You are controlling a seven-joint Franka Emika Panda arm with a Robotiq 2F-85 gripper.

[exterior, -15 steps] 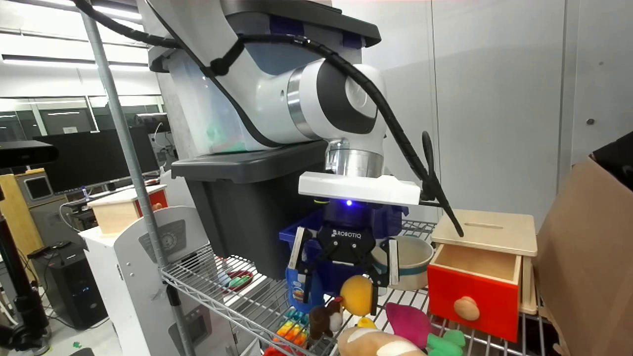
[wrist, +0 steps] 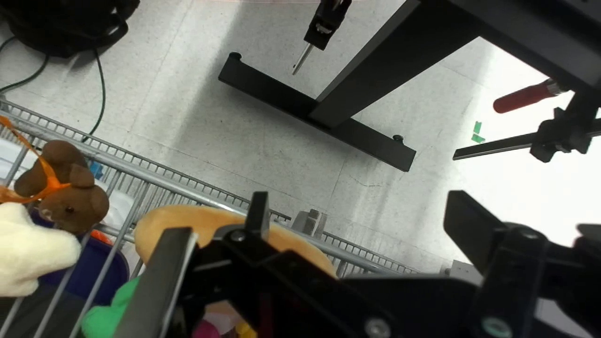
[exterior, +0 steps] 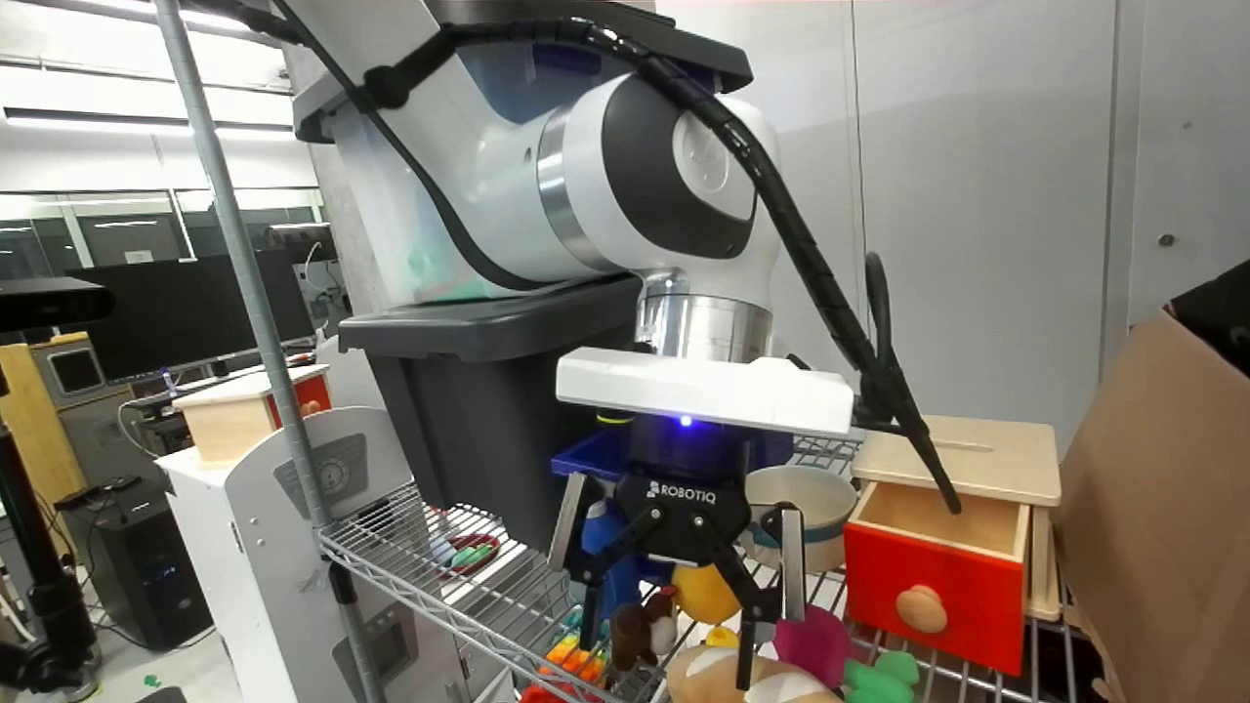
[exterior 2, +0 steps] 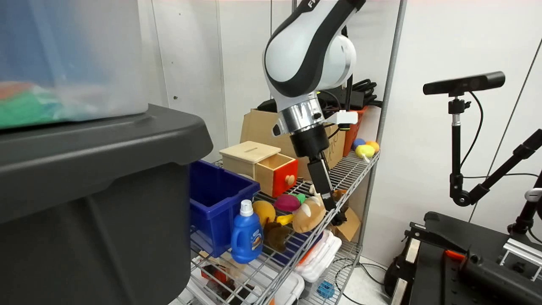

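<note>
My gripper (exterior: 676,660) hangs over the front edge of the wire shelf with its fingers spread wide and nothing between them. Close by the near fingertip in exterior view 1 lies a tan bread-like plush (exterior: 750,680) with pale stripes. In the wrist view this plush (wrist: 194,225) is partly covered by the left finger, while bare floor shows beyond the fingertips. A small wooden drawer box with a red drawer front (exterior: 932,598) and round knob stands on the shelf; its drawer is pulled out and looks empty.
Several plush toys crowd the shelf: a magenta one (exterior 2: 287,203), a green one (wrist: 112,310) and an orange ball (exterior: 706,594). A blue detergent bottle (exterior 2: 247,234) stands beside the blue bin (exterior 2: 218,203). A large black tote (exterior: 492,410) and cardboard box (exterior: 1160,504) flank the area.
My arm has come forward and lower, toward the shelf's front edge. The gripper was open before as well. The drawer box and the toys look unmoved.
</note>
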